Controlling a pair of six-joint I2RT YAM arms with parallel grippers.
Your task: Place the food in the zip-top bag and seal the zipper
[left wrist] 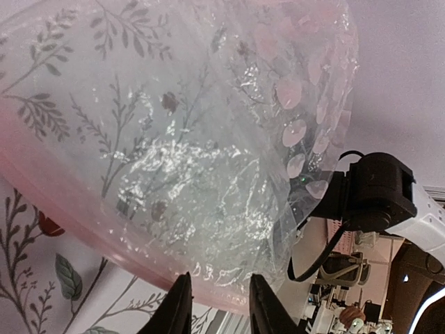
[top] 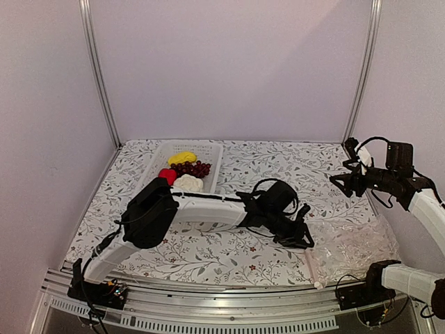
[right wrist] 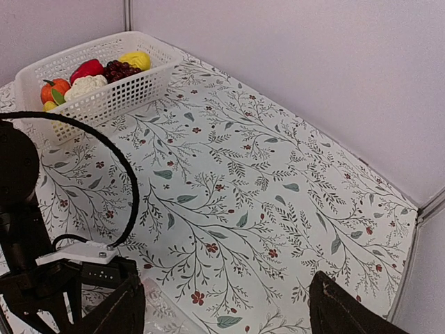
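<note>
The clear zip top bag (top: 353, 247) lies flat at the table's front right, empty as far as I can see. Its pinkish zipper strip (left wrist: 118, 254) runs along the left edge. My left gripper (top: 304, 240) is at the upper end of that strip; in the left wrist view its fingers (left wrist: 182, 300) stand apart, with the strip showing across the gap. Whether they touch it, I cannot tell. Above the table's right side hangs my right gripper, open and empty. Food sits in the white basket (top: 217, 163): yellow pepper (top: 182, 157), grapes (top: 191, 169), red pepper (top: 167, 176), cauliflower (top: 188, 183).
The left arm (top: 208, 209) stretches across the table in front of the basket. The right view also shows an orange pumpkin-like item (right wrist: 54, 90) in the basket. Patterned table (top: 278, 163) is bare at the back right. A metal rail (top: 229, 316) borders the front.
</note>
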